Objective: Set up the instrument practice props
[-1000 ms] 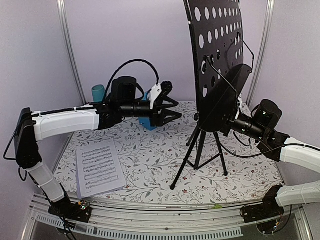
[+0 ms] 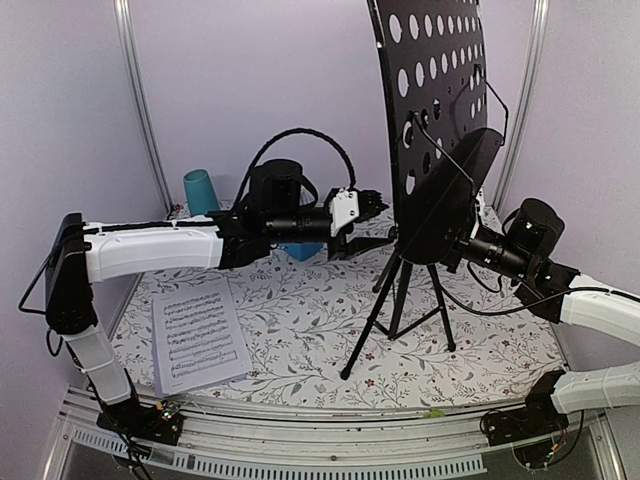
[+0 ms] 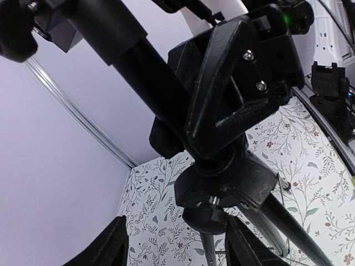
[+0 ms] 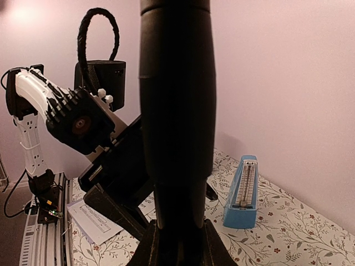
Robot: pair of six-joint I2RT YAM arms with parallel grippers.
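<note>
A black music stand with a perforated desk stands tall on its tripod legs at the right of the table. In the left wrist view a round black knob on the stand's collar lies between the fingers in the picture, nearer the right one. My left gripper is part open; whether it touches the knob cannot be told. From above, my left gripper reaches the stand's left side. My right gripper is shut around the stand's dark pole; in the top view the stand hides its fingertips.
A sheet of music lies flat at the left front. Behind my left arm stand a teal cup and a blue metronome, mostly hidden from above. The table between sheet and tripod is free.
The stand and right arm look unmoved.
</note>
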